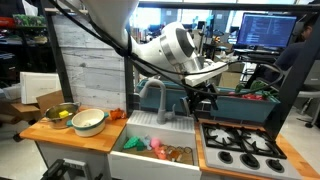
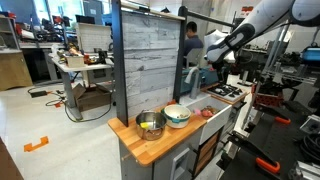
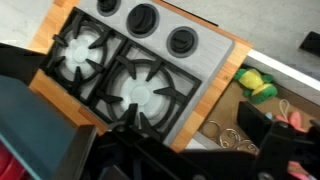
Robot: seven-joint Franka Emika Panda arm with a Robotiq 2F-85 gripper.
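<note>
My gripper (image 1: 208, 101) is raised near the left end of the stove (image 1: 240, 150), close to the blue bin (image 1: 235, 108) behind it. In the wrist view its dark fingers (image 3: 268, 145) stand apart at the bottom, and nothing shows held between them. The burners and knobs lie left of the fingers there. To the right, part of the white sink (image 1: 118, 158) appears with a green and yellow toy (image 3: 258, 85) and some metal rings (image 3: 230, 138) inside.
A pale bowl (image 1: 89, 122) and a metal pot (image 1: 62, 113) stand on the left wooden counter. The faucet (image 1: 162, 103) rises behind the sink. Several red and green things fill part of the blue bin. The stove's burners look bare.
</note>
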